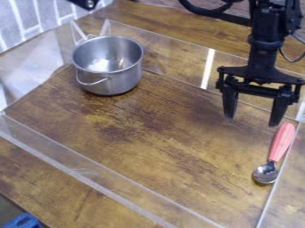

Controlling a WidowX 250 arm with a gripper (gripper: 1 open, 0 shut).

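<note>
My black gripper (256,105) hangs open over the right side of the wooden table, its two fingers apart and pointing down, nothing between them. Below and to its right lies a spoon with a pink handle (281,141) and a round metal head (266,174). A steel pot (109,77) with a wire handle stands at the upper left, well apart from the gripper.
The middle and lower left of the wooden table (131,151) are bare. Clear strips or sheeting run along its edges. A blue object (21,222) shows at the bottom left corner.
</note>
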